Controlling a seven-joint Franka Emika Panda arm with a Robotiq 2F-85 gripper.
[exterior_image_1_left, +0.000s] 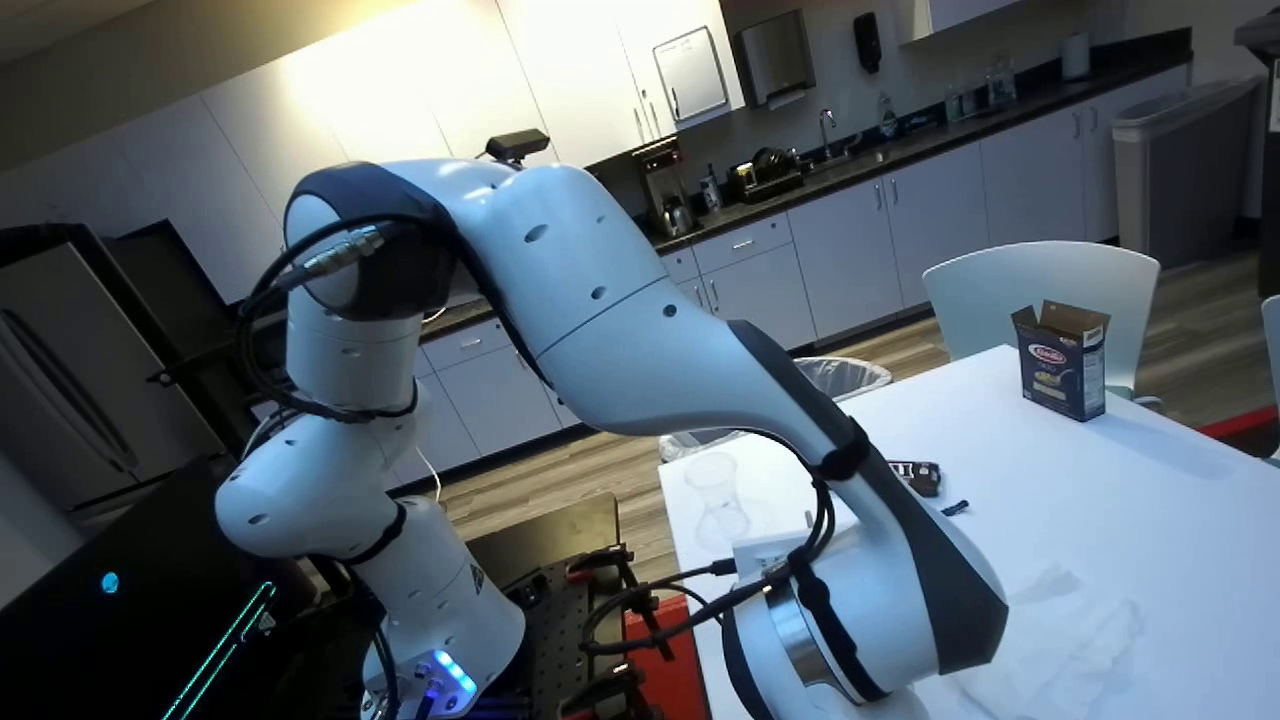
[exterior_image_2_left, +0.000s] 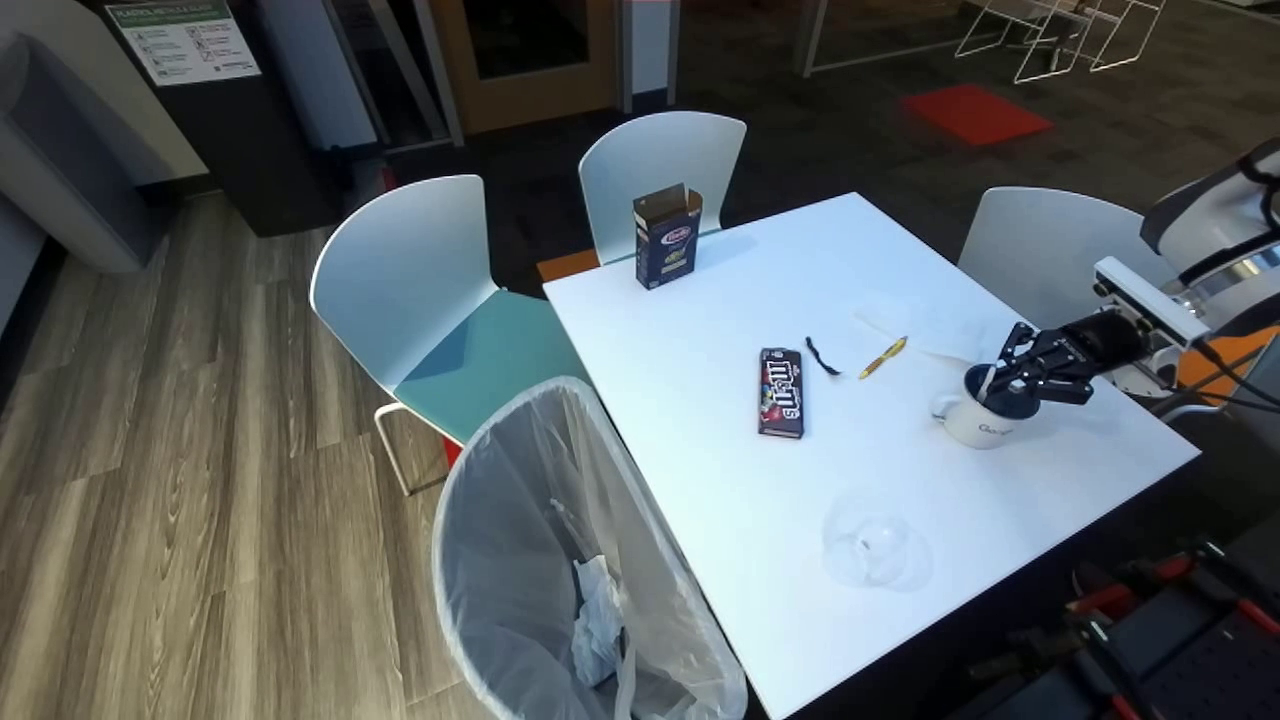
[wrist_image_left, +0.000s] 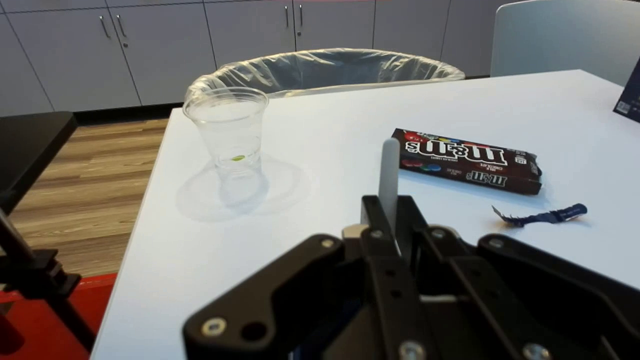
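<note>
My gripper (exterior_image_2_left: 1015, 370) is at the mouth of a white mug (exterior_image_2_left: 974, 425) with a dark inside, near the right corner of the table in exterior view 2. In the wrist view its fingers (wrist_image_left: 375, 225) are shut on a slim pale-grey handle (wrist_image_left: 390, 174), which sticks up between them. The handle's lower end is hidden, so what it belongs to cannot be told. Exterior view 1 shows the arm but not the fingertips; the mug is hidden there.
A clear plastic cup (wrist_image_left: 231, 141) stands near the table's edge. An M&M's box (exterior_image_2_left: 781, 392), a dark strip (exterior_image_2_left: 822, 356), a yellow pen (exterior_image_2_left: 884, 356) and clear film lie about. A blue pasta box (exterior_image_2_left: 667, 238) stands at a far corner. Beside the table is a lined bin (exterior_image_2_left: 480, 516).
</note>
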